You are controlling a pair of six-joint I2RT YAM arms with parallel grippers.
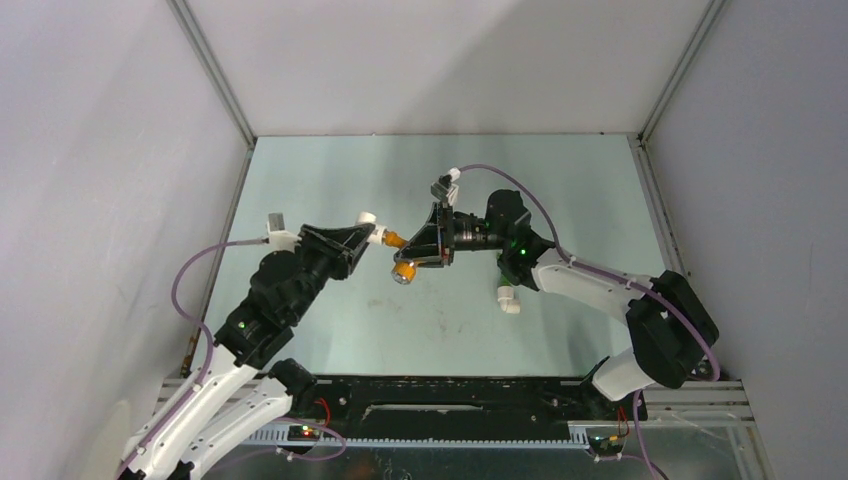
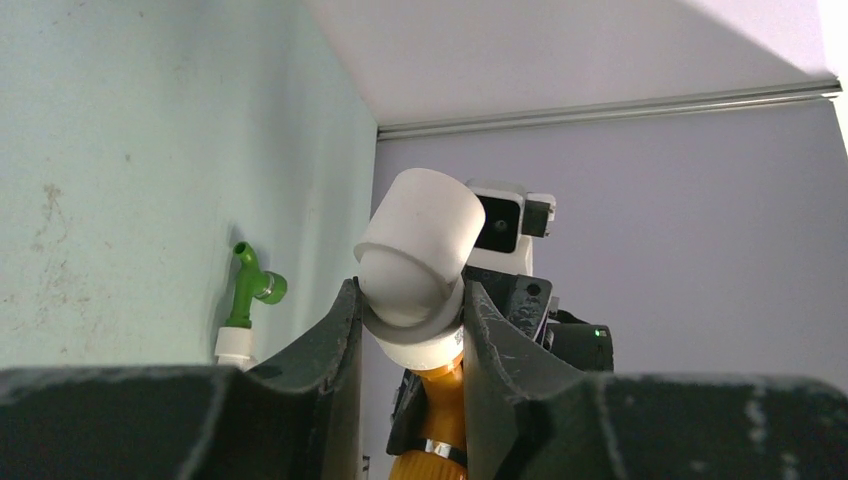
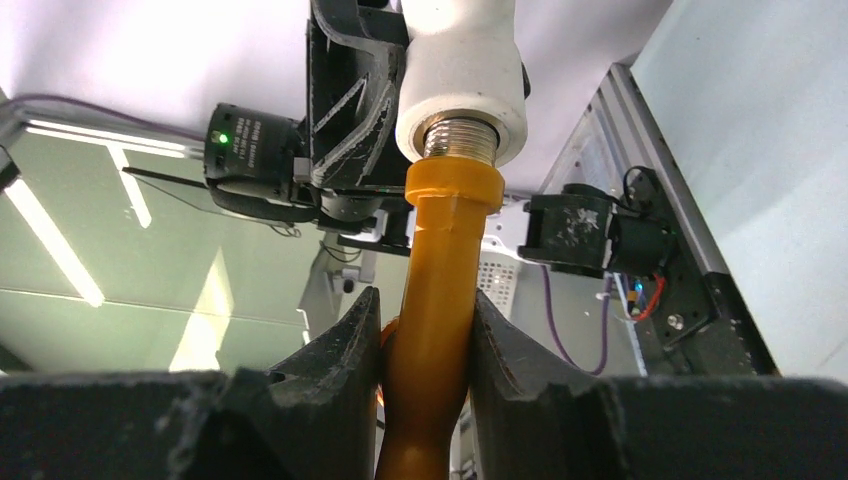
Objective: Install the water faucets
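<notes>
A white elbow fitting (image 1: 371, 224) meets the threaded end of an orange faucet (image 1: 403, 270) at mid-board. My left gripper has its fingers at either side of the white fitting, part open and still moving. In the right wrist view, my right gripper is shut on the orange faucet's body, with some metal thread showing between faucet and white fitting (image 3: 460, 95).
A green faucet (image 2: 250, 290) with a white fitting (image 1: 506, 300) lies on the board to the right, partly under the right arm. The board (image 1: 400, 330) is otherwise clear. Walls stand at back, left and right.
</notes>
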